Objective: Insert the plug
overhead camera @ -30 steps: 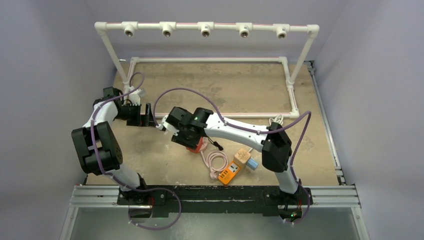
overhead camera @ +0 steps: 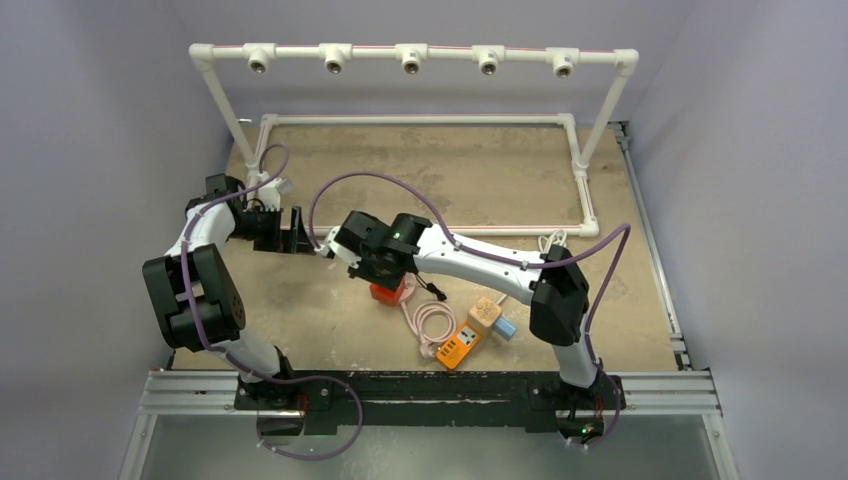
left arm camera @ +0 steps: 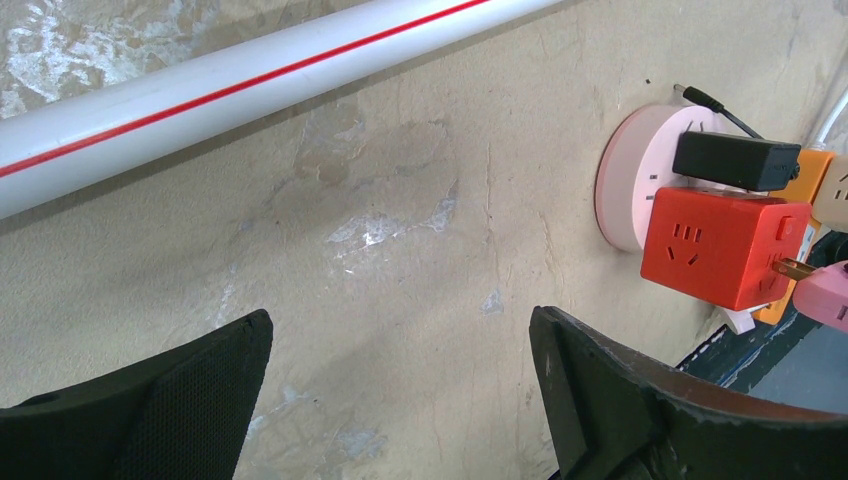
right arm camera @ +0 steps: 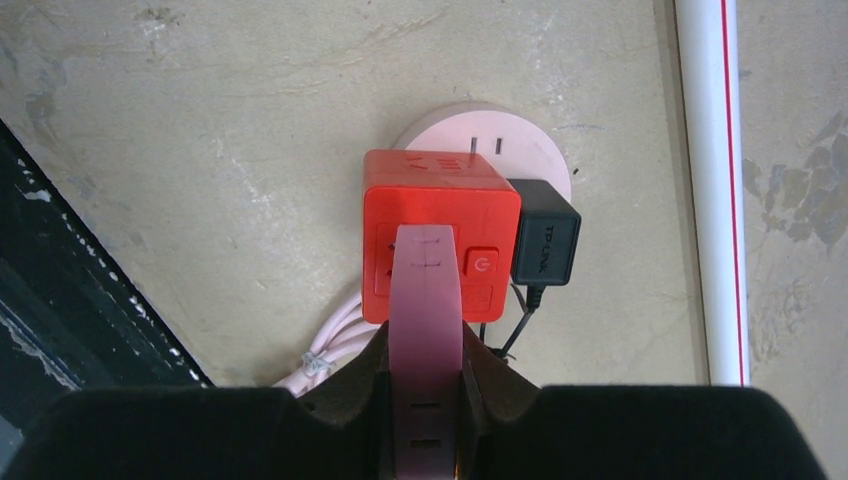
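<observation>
My right gripper is shut on a pink plug, held over the red socket cube; in the left wrist view its metal prongs [left arm camera: 792, 268] are at the cube's top face. The red cube [left arm camera: 710, 245] is on a round pink power strip [left arm camera: 625, 180], beside a black TP-LINK adapter [right arm camera: 543, 240]. My left gripper stands open and empty at the left of the top view, apart from these.
An orange strip [overhead camera: 456, 346], wooden cube [overhead camera: 484, 314], blue block [overhead camera: 505, 328] and coiled pink cable lie at front right. A white pipe frame [overhead camera: 500, 231] runs behind. The left front floor is clear.
My right arm has shifted slightly right since a second ago, uncovering a little more of the red cube in the top view. The left arm has not moved.
</observation>
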